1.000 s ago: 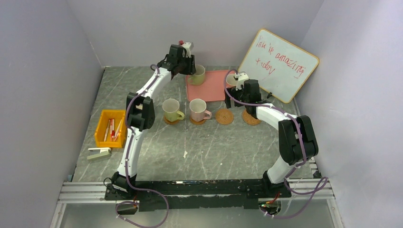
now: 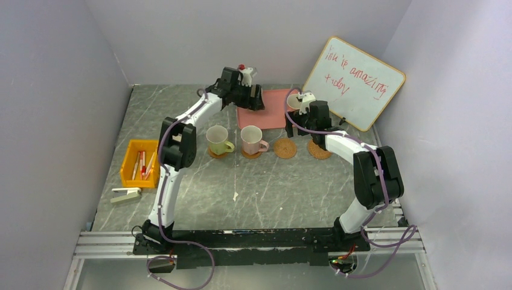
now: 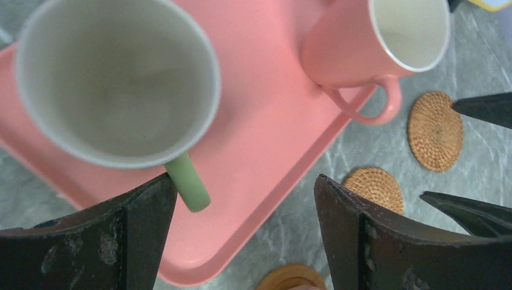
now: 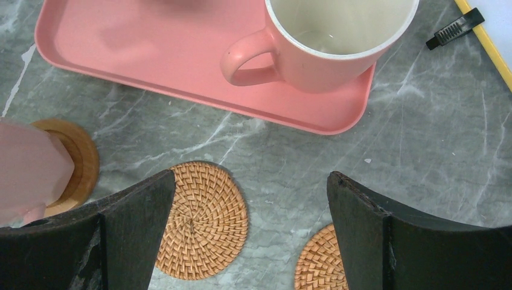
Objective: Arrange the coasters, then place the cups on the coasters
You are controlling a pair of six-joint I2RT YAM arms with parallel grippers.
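In the left wrist view, a cup with a green handle (image 3: 188, 182) stands on the pink tray (image 3: 253, 139), its pale inside facing up. My left gripper is open over the tray, its left fingertip close beside the handle; whether they touch I cannot tell. The gripper mostly hides this cup from above. At the tray's right end is a pink cup (image 4: 329, 66), its handle towards the left. My right gripper hangs open near it, nothing between its fingers. Two woven coasters (image 2: 285, 148) (image 2: 319, 150) lie bare in front of the tray.
A green cup (image 2: 216, 138) and a pink cup (image 2: 251, 139) stand on coasters left of the bare ones. A yellow pen box (image 2: 139, 164) and an eraser (image 2: 125, 197) lie at the left. A whiteboard (image 2: 356, 78) leans at the back right. The table's front middle is clear.
My left gripper has moved toward the front and somewhat right, over the green-handled cup, and its fingers have spread apart. The right arm and the other cups have stayed put.
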